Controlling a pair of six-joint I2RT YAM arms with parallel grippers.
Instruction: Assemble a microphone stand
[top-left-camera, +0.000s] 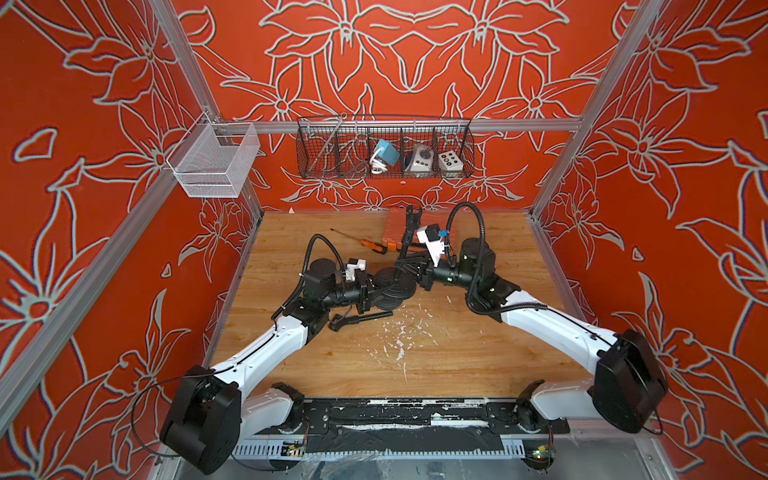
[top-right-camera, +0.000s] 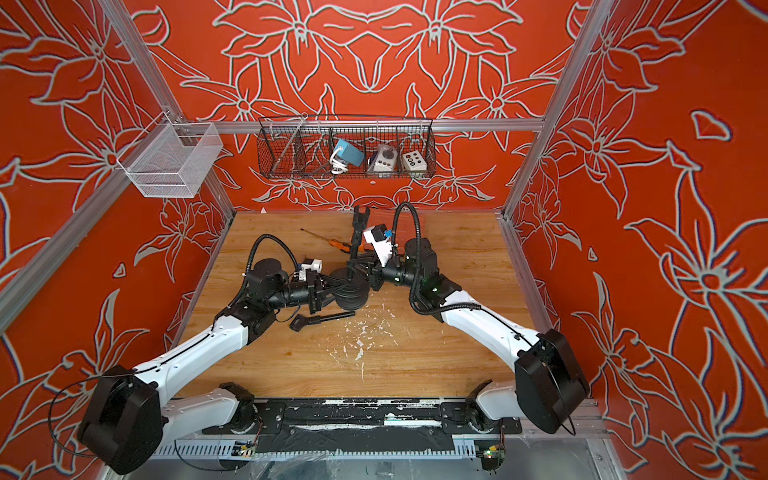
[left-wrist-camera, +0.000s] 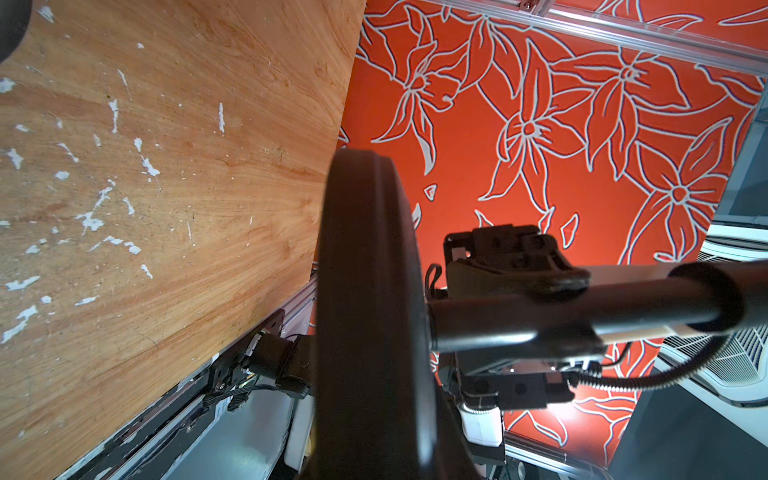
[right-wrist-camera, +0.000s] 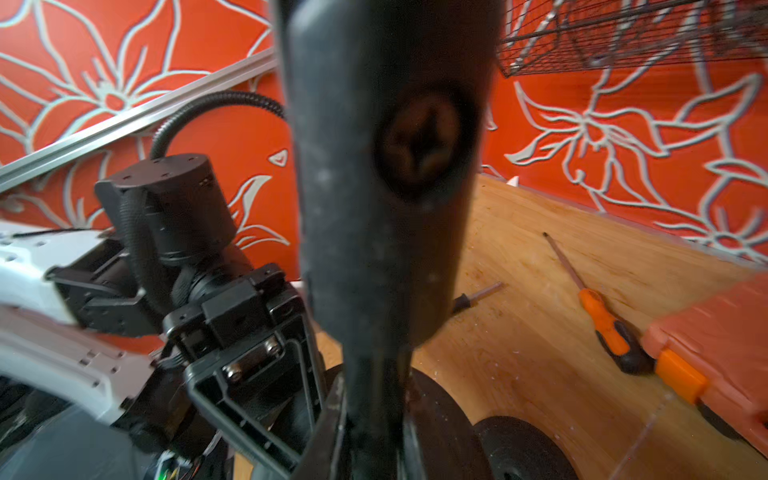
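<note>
A black pole (top-left-camera: 405, 246) with a clamp-like head (top-left-camera: 413, 216) rises from a round black base (top-left-camera: 397, 283), leaning a little. My left gripper (top-left-camera: 385, 287) is shut on the base's rim. Edge-on, the base (left-wrist-camera: 372, 320) fills the middle of the left wrist view and hides the fingers, while the pole (left-wrist-camera: 512, 324) runs off to the right. My right gripper is shut on the pole, below the thick section with a cross-head screw (right-wrist-camera: 422, 140). Another black disc (top-left-camera: 389, 304) lies on the table beneath. Where pole and base meet is hidden.
A black rod-like part (top-left-camera: 360, 319) lies in front of the left gripper. An orange-handled screwdriver (right-wrist-camera: 604, 324) and a red case (right-wrist-camera: 720, 344) lie behind. A wire basket (top-left-camera: 384, 148) hangs at the back wall. The table's front and right are free.
</note>
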